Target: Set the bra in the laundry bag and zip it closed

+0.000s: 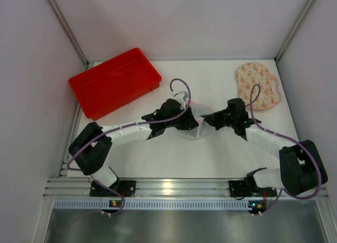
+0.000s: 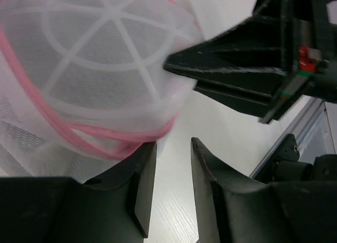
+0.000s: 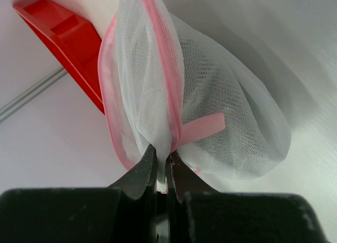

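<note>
The white mesh laundry bag (image 1: 200,131) with pink trim lies mid-table between my two grippers. In the right wrist view, my right gripper is shut on a gathered edge of the bag, beside the pink zip band (image 3: 167,77). A short pink tab (image 3: 202,128) sticks out near it. My left gripper stands slightly open at the bag's near edge; bare table shows between its fingers. The bag's pink trim (image 2: 126,133) reaches its left fingertip, and cannot be seen clamped. No bra is visible; the folded mesh hides what is inside.
A red bin (image 1: 115,85) stands at the back left. A patterned piece with a pink loop (image 1: 258,86) lies at the back right. The table's front area (image 1: 179,161) is clear. My two grippers are very close together over the bag.
</note>
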